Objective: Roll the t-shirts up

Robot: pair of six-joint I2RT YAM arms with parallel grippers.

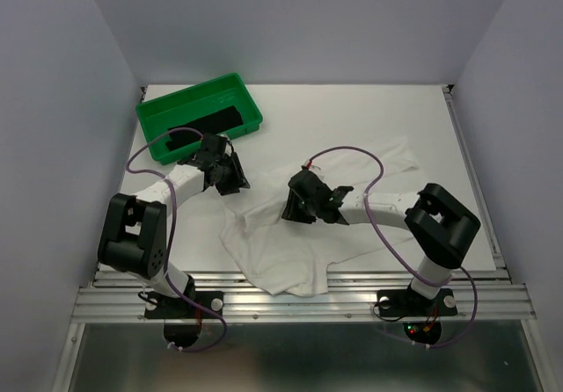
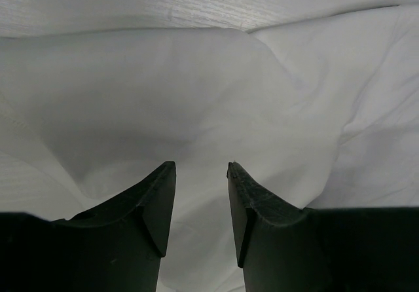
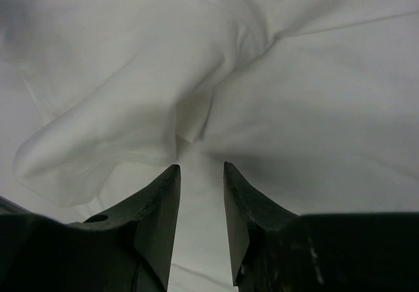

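Note:
A white t-shirt (image 1: 273, 256) lies spread and wrinkled over the middle and right of the white table, with a raised fold (image 3: 131, 102) in the right wrist view. Over its left end is my left gripper (image 1: 244, 186); the left wrist view shows its fingers (image 2: 157, 200) apart, with cloth (image 2: 196, 102) beneath and nothing clearly between them. My right gripper (image 1: 291, 217) hangs above the shirt's middle, close to the fold. In the right wrist view its fingers (image 3: 162, 203) stand apart at a raised fold of cloth, holding nothing I can see.
A green bin (image 1: 246, 98) with dark contents (image 1: 204, 126) stands at the back left, just behind my left arm. The table's back (image 1: 352, 106) right is clear. Grey walls close in both sides.

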